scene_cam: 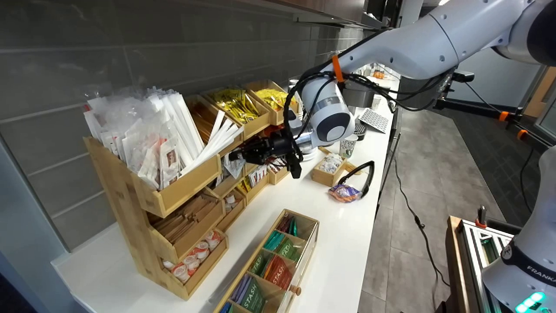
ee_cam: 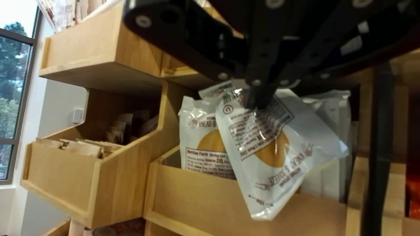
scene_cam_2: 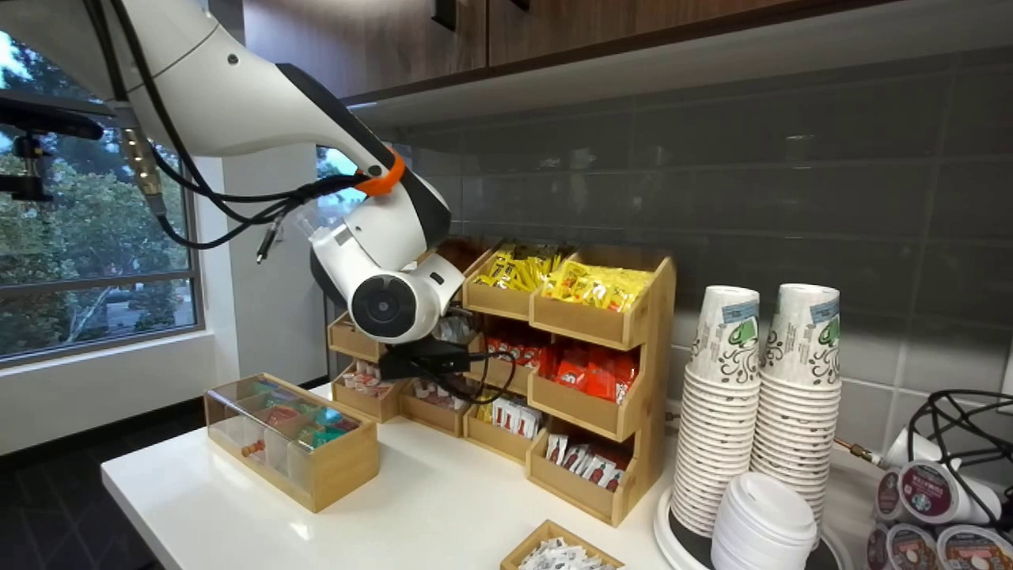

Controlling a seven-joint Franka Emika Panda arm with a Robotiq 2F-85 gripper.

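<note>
In the wrist view my gripper is shut on the upper end of a white condiment packet point(ee_cam: 256, 185) with an orange-yellow patch and brown print. The packet hangs tilted in front of a wooden bin point(ee_cam: 197, 196), where similar white packets point(ee_cam: 193, 133) stand upright. Exterior view 1 has the gripper point(scene_cam: 235, 155) at the middle tier of the wooden rack, with part of the silvery packet point(scene_cam: 235, 166) below its tips. The arm hides the gripper's fingertips in exterior view 2.
Straws and wrapped cutlery point(scene_cam: 156, 141) jut from the rack's top bin, close to the gripper. A tea box point(scene_cam: 271, 261) stands on the white counter point(scene_cam: 333, 229) in front. Stacked paper cups point(scene_cam_2: 717, 437) stand right of the rack. Bare counter lies between box and rack.
</note>
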